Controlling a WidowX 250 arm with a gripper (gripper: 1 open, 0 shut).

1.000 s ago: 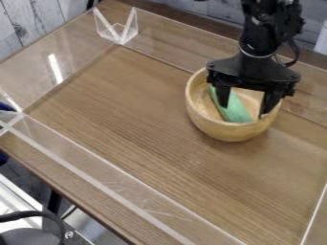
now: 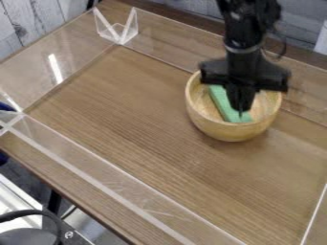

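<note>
A wooden bowl (image 2: 202, 117) stands on the wooden table at the right, with a green oblong object (image 2: 238, 114) lying in it. My black gripper (image 2: 238, 88) hangs over the bowl, just above the green object and partly hiding it. It looks shut; I cannot see anything held between its fingertips, which are blurred.
A clear angular object (image 2: 117, 26) sits at the back left. Clear strips cross the table (image 2: 115, 144) at the lower left and right. A black cable or base piece (image 2: 29, 232) is at the bottom left corner. The middle and front are clear.
My gripper has closed its fingers at the green object and moved a little to the left. The bowl has hardly moved.
</note>
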